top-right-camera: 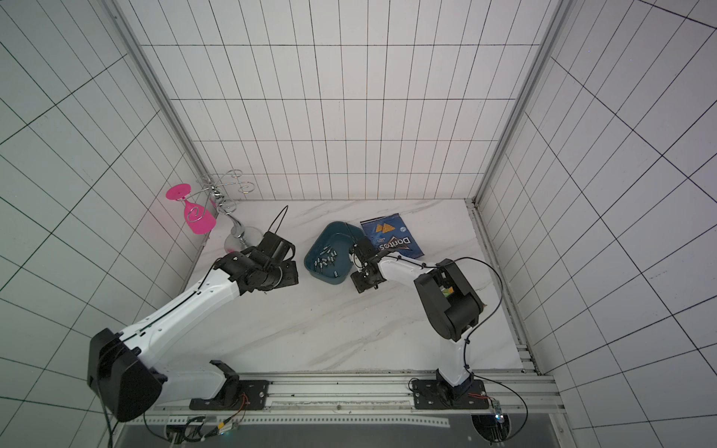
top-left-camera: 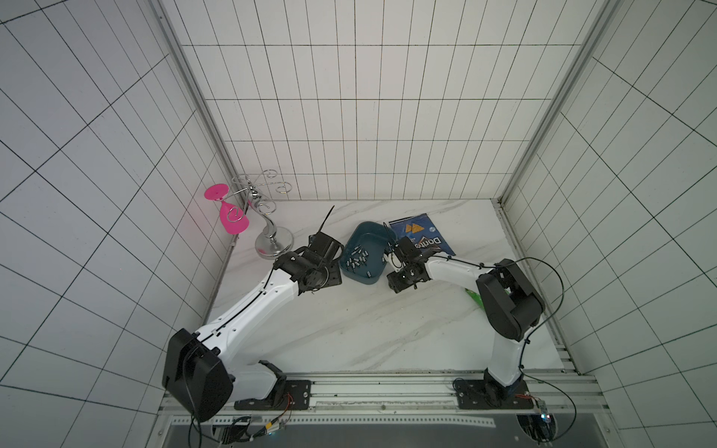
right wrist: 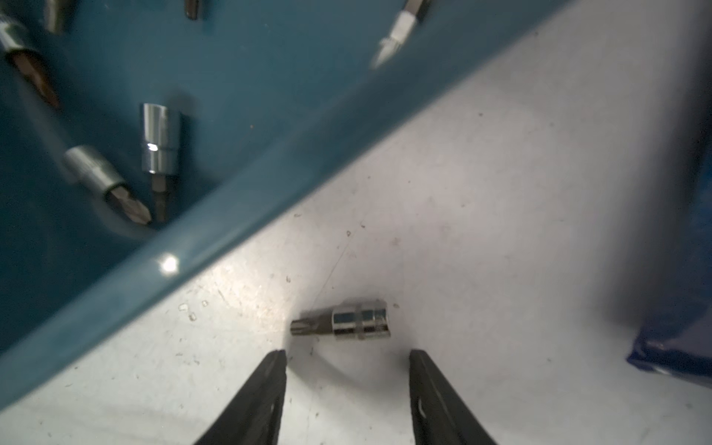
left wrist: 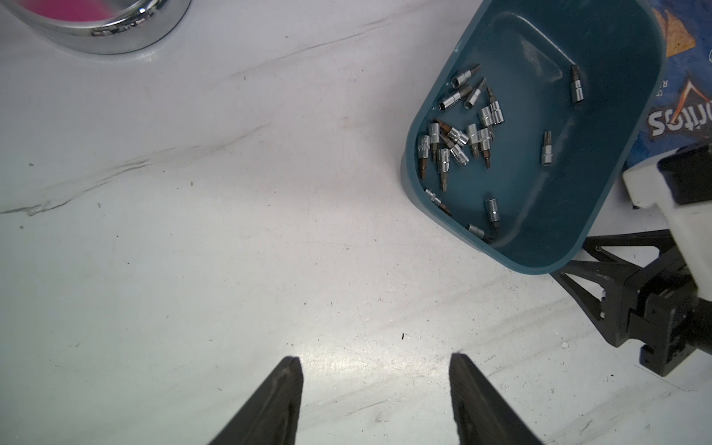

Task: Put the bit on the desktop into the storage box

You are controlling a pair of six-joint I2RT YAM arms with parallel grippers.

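A single metal bit (right wrist: 348, 321) lies on the white desktop in the right wrist view, just outside the storage box wall. My right gripper is open, its fingertips at either end of the bit's near side, with nothing held. In the left wrist view the blue-green storage box (left wrist: 534, 185) holds several bits (left wrist: 474, 137), mostly gathered on its left side. My left gripper hangs over bare desktop left of the box, its fingers spread and empty. Both top views hide the loose bit behind the right arm.
A blue Doritos bag (top-left-camera: 422, 233) lies behind the right gripper, beside the box. A chrome stand with a pink goblet (top-left-camera: 233, 218) occupies the back left. Something green (top-left-camera: 475, 298) is partly covered by the right arm. The front middle of the desktop is clear.
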